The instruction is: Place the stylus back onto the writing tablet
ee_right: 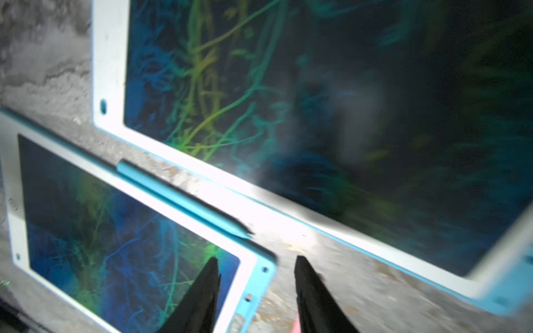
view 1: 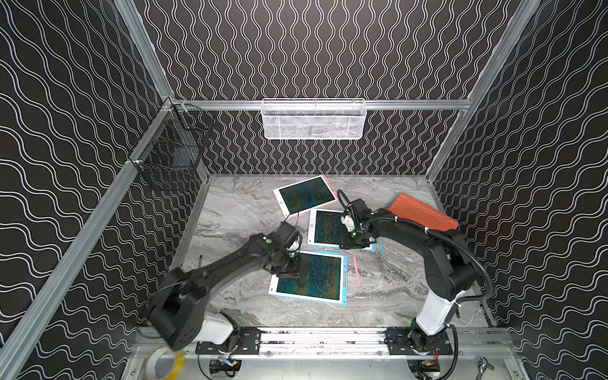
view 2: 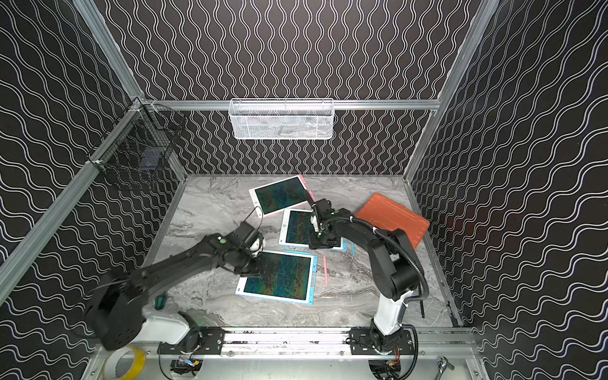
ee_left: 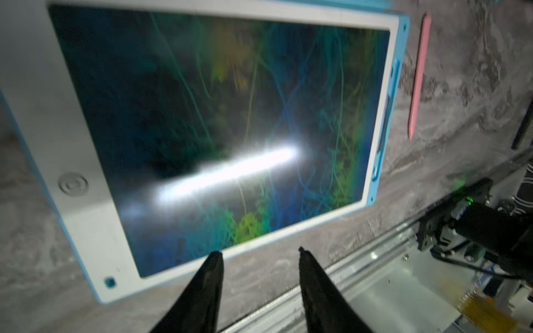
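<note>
The front tablet point(ee_left: 238, 138), white with a blue end strip, lies beneath my left gripper, which is open with nothing between its fingers. The strip's slot point(ee_left: 384, 127) looks empty. Along that tablet's back edge rests a blue stylus point(ee_right: 183, 198). To its right a pink stylus point(ee_left: 419, 75) lies on the table. Over the middle tablet point(view 1: 325, 228) hangs my right gripper, open and empty. Another blue stylus point(view 1: 381, 247) lies just right of the middle tablet. The back tablet point(view 1: 307, 195) has a pink end.
An orange-red flat case point(view 1: 423, 212) lies at the back right. On the back wall hangs a white mesh basket point(view 1: 313, 120), and a black wire basket point(view 1: 177, 148) hangs at the left. Bare table shows at front right.
</note>
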